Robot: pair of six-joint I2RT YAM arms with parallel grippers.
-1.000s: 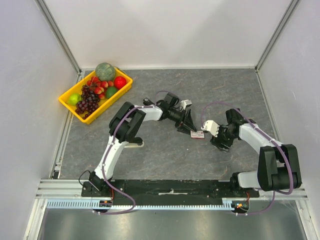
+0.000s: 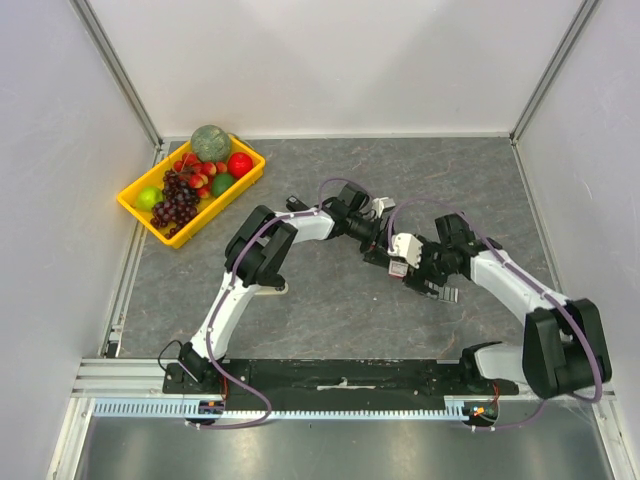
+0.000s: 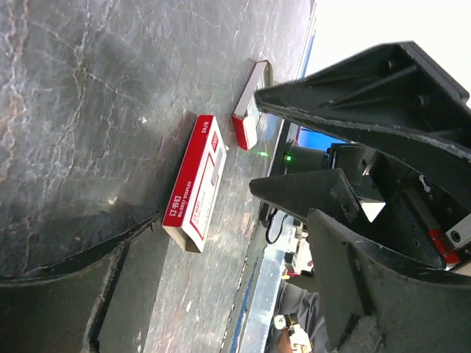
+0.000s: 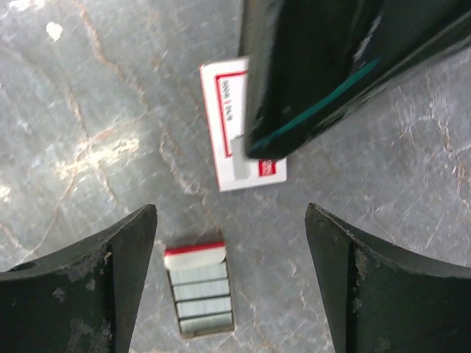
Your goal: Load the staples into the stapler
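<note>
The red and white staple box [image 3: 195, 184] lies on the grey tabletop close to one finger of my left gripper, whose fingers stand apart with a gap on the box's other side. A dark finger of the left arm covers part of this box [image 4: 229, 110] in the right wrist view. My right gripper is open, nothing held between its fingers. Below the box in that view lies a small tray of silvery staple strips [image 4: 202, 290] with a red edge. From above, the staple tray [image 2: 442, 293] shows beside the right gripper [image 2: 408, 284]. No stapler can be clearly made out.
A yellow fruit basket [image 2: 128, 196] stands at the back left. Something pale [image 2: 272, 290] and a black item [image 2: 297, 203] lie near the left arm, partly hidden. The two grippers are close together; the front middle of the table is free.
My right gripper has shifted left toward the box, and the staple tray has come into view beside it. The left gripper has edged slightly right since a second ago.
</note>
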